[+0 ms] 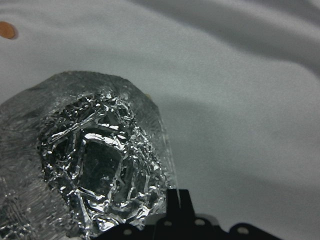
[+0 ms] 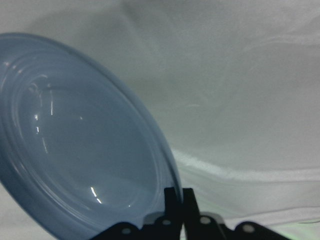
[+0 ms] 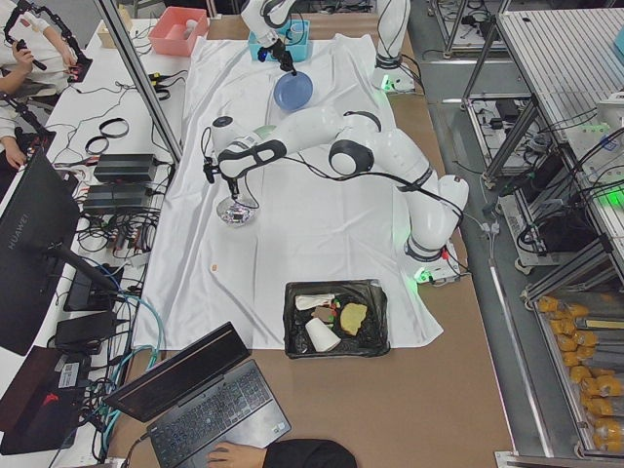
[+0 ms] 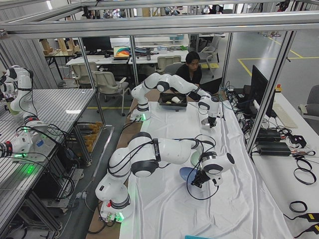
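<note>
In the left wrist view my left gripper is shut on the edge of a clear container (image 1: pixel 30 120) with crumpled silver foil (image 1: pixel 100 165); a small orange disc (image 1: pixel 7 30) lies beyond. In the left camera this container (image 3: pixel 237 214) sits mid-cloth under the left arm. In the right wrist view my right gripper is shut on the rim of a blue plate (image 2: pixel 80 140), also seen as the blue plate (image 3: pixel 292 90) at the far end. A green plate (image 4: pixel 196 159) is partly hidden by the arms.
A black tray (image 3: pixel 334 346) with assorted items is at the near end. A cyan bin (image 3: pixel 297 39) stands at the far end, a laptop (image 3: pixel 214 419) off the cloth. The middle of the white cloth (image 3: pixel 322 234) is mostly clear.
</note>
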